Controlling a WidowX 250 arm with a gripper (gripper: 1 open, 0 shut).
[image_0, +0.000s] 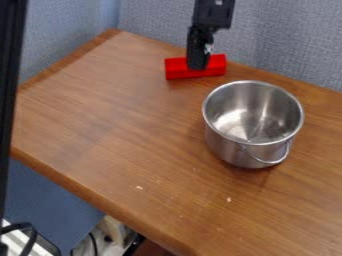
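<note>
A long red block (178, 68) lies near the back of the wooden table (107, 120). My black gripper (198, 62) is above it, its fingertips just at the top of the block or slightly over it; it looks shut, with nothing visible held in it. To the right and in front stands a steel pot (253, 124) with a wire handle.
The left and front parts of the table are clear. A grey fabric wall (287, 40) runs along the back. The table's left edge drops to a blue surface (60, 190) with some cables.
</note>
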